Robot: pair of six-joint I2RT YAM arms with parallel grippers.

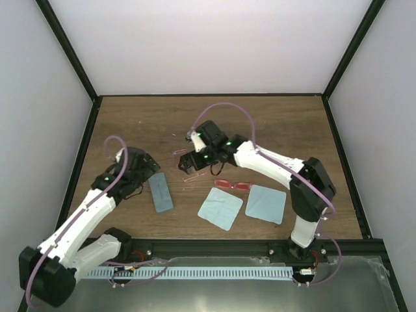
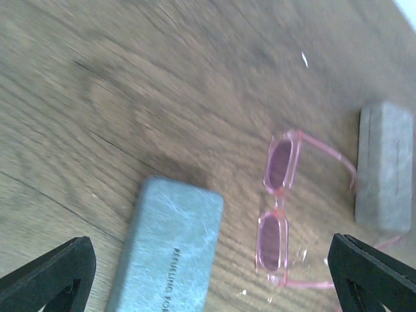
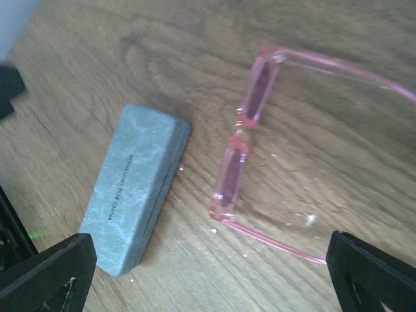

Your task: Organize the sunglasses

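Note:
Pink sunglasses lie unfolded on the table, beside a blue-grey case marked with lettering; the right wrist view shows both too, the glasses (image 3: 231,175) right of the case (image 3: 133,185). My left gripper stands open above and left of that case, nothing between its fingers. My right gripper hangs open over the pink glasses, also empty. In the top view, red sunglasses (image 1: 233,184) lie near two pale blue cloths (image 1: 220,208) (image 1: 265,203).
A grey box (image 2: 383,166) lies beyond the pink glasses, largely hidden under my right arm in the top view. The back and left areas of the wooden table (image 1: 286,117) are mostly clear.

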